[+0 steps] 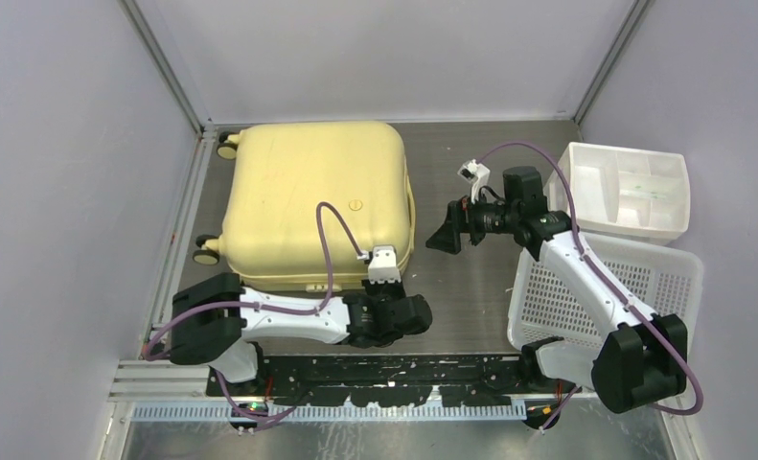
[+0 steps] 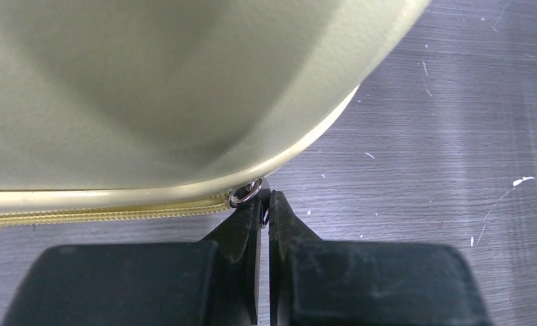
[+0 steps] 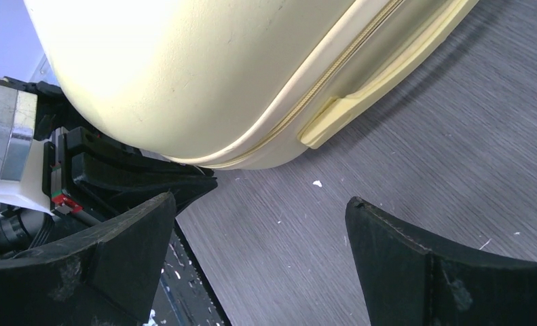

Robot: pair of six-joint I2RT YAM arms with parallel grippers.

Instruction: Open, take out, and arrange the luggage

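Observation:
A pale yellow hard-shell suitcase lies on its side on the grey floor, wheels to the left. My left gripper is at its front right corner; in the left wrist view its fingers are shut on a metal zipper pull at the end of the zip. My right gripper stands open to the right of the suitcase, nothing between its fingers. Its wrist view shows the suitcase's zipper seam and side handle, with the left gripper under the corner.
At the right, a white divided tray sits behind a white perforated basket. White walls enclose the sides and back. Bare floor lies between the suitcase and the basket.

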